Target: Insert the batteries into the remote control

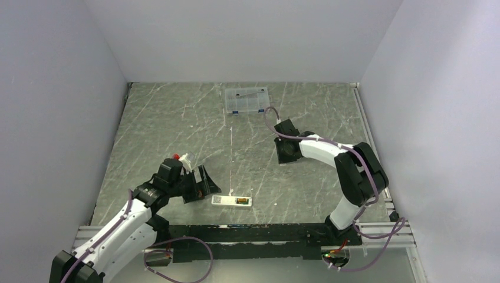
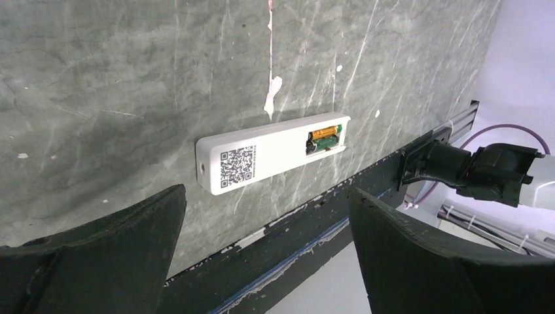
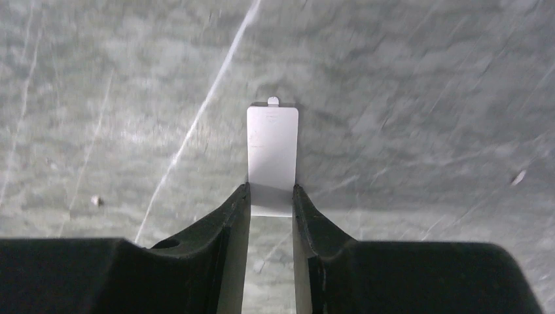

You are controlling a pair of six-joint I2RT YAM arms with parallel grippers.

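The white remote control (image 2: 281,145) lies back side up near the table's front edge, its compartment uncovered. An orange-and-green battery (image 2: 324,133) shows inside, and a second, darker green one (image 2: 325,144) seems to lie beside it. Wide apart, the fingers of my left gripper frame the remote from the near side, touching nothing. A flat white battery cover (image 3: 271,147), with a small tab at its far end, is seen against the tabletop in the right wrist view. My right gripper has a fingertip close against each long side of the cover's near end; whether they grip it is unclear.
A clear divided box (image 1: 246,101) stands at the table's back with some small items in it. Something red (image 1: 176,157) shows behind the left gripper. The tabletop between the two arms is bare but for the remote.
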